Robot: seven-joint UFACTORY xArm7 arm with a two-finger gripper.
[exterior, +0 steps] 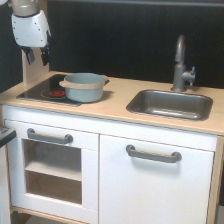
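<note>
My gripper (36, 57) hangs at the upper left, above the stove end of the counter. Its dark fingers (45, 55) point down and stand apart, with nothing seen between them. A blue-grey pot (86, 91) with tan handles stands on the counter, to the right of and below the gripper. The pot's left side overlaps the black stovetop (38, 92), where a red burner ring (57, 93) shows. What is inside the pot cannot be made out.
A sink (168, 104) with a dark faucet (180, 65) is set into the counter's right side. Below are a windowed cabinet door (47, 137) and a closed white door (150, 185) with a grey handle (152, 154). Bare counter (118, 100) lies between pot and sink.
</note>
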